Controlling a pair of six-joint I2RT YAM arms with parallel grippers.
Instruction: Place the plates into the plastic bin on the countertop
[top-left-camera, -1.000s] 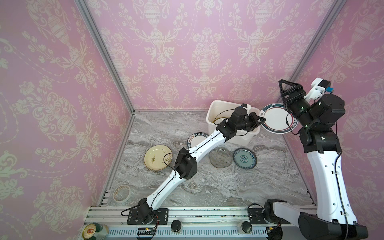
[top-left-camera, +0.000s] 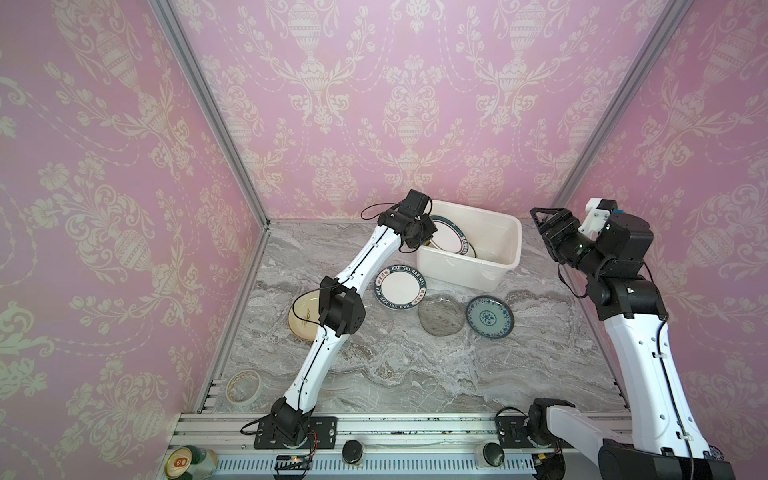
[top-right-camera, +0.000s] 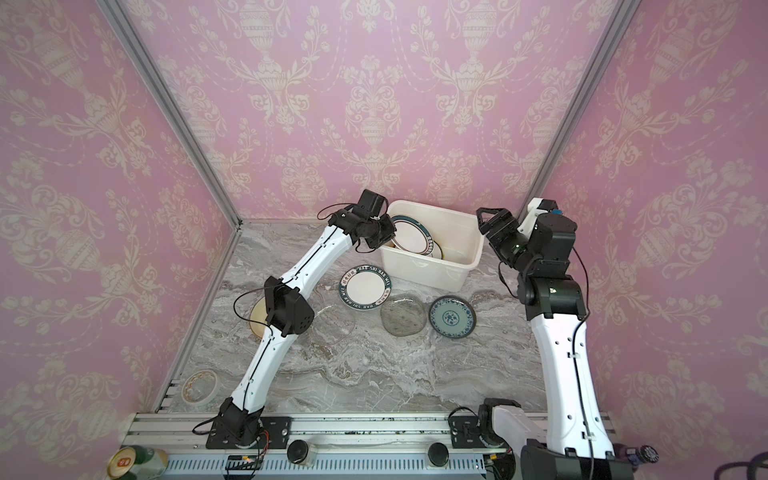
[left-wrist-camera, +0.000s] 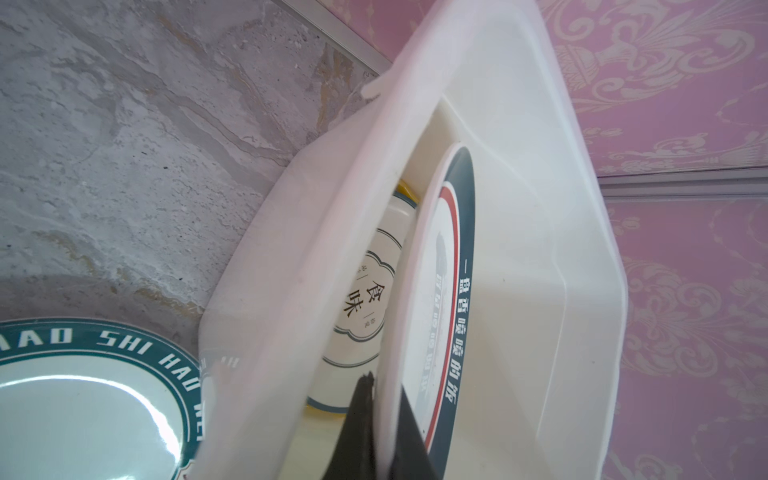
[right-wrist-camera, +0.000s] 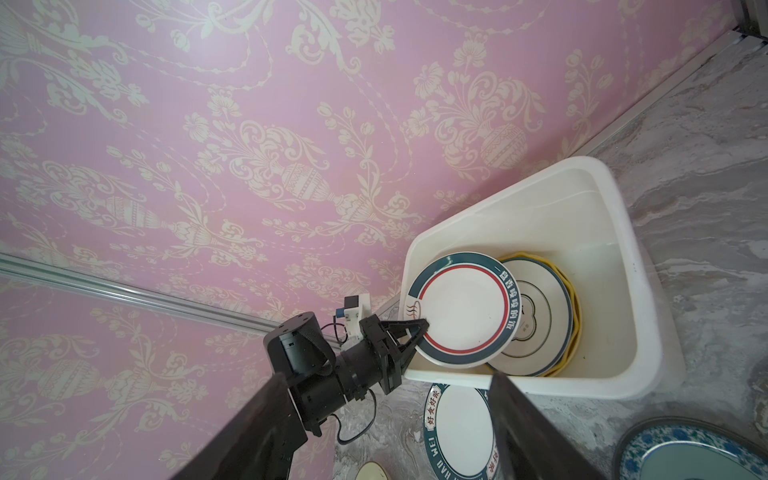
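Note:
The white plastic bin (top-left-camera: 496, 256) stands at the back of the counter. My left gripper is inside its left part, shut on the rim of a red-ringed white plate (left-wrist-camera: 436, 320). A cream plate (right-wrist-camera: 536, 316) lies behind that one in the bin. On the counter are a green-lettered plate (top-left-camera: 400, 285), a grey clear plate (top-left-camera: 440, 315), a blue-green plate (top-left-camera: 489, 317) and a yellow plate (top-left-camera: 302, 316), partly hidden by the left arm. My right gripper (top-left-camera: 552, 228) hangs open right of the bin, empty.
A clear round item (top-left-camera: 243, 387) lies at the front left. The counter is bare at the front middle and back left. Pink walls stand close behind the bin and at both sides.
My left gripper has carried the red-ringed plate leftward from right of the bin into it. My right gripper has moved down and left.

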